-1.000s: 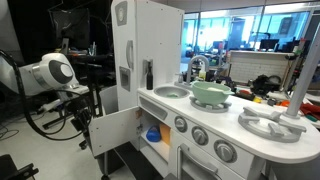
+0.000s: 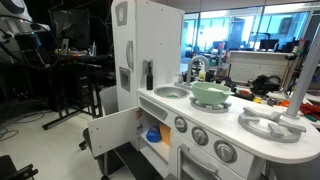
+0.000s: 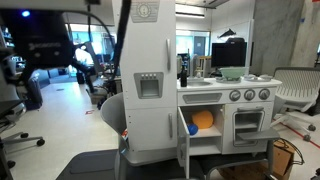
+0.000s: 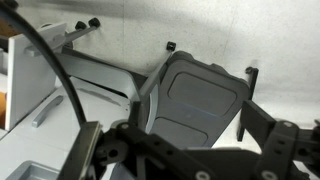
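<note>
A white toy kitchen (image 2: 225,128) stands with its lower cabinet door (image 2: 115,131) swung open. Inside that cabinet are a blue object (image 2: 153,135) and an orange round object (image 3: 203,119). My gripper appears along the bottom of the wrist view, its black fingers wide apart with nothing between them. It is open and faces down towards the floor and a dark grey panelled surface (image 4: 202,92). In exterior view 1 only part of the white arm (image 2: 14,24) shows, high at the left edge and well away from the door.
A green pot (image 2: 210,94) sits on the stove top, and a dark bottle (image 2: 150,74) stands beside the sink (image 2: 172,92). The tall white fridge unit (image 3: 150,75) rises next to the open door. Bare floor (image 2: 50,140) lies to the left.
The arm has risen and moved left, away from the open cabinet door, until most of it is out of exterior view 1. The door and the cabinet's contents look unchanged.
</note>
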